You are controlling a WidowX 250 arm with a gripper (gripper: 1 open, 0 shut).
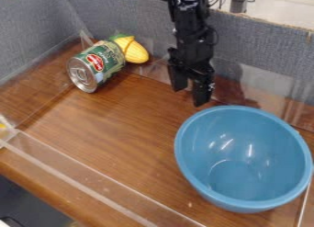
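Note:
My black gripper (190, 85) hangs near the back wall, above the wooden floor of the bin, with its fingers open and nothing seen between them. To its left a green labelled can (97, 66) lies on its side, with a yellow corn cob (132, 49) just behind it. In the front right stands a large, empty blue bowl (243, 159).
Grey padded walls (263, 79) line the back and left of the wooden surface (117, 139). Clear strips run along the edges. The middle and front left are clear. A small yellowish item is cut off at the left edge.

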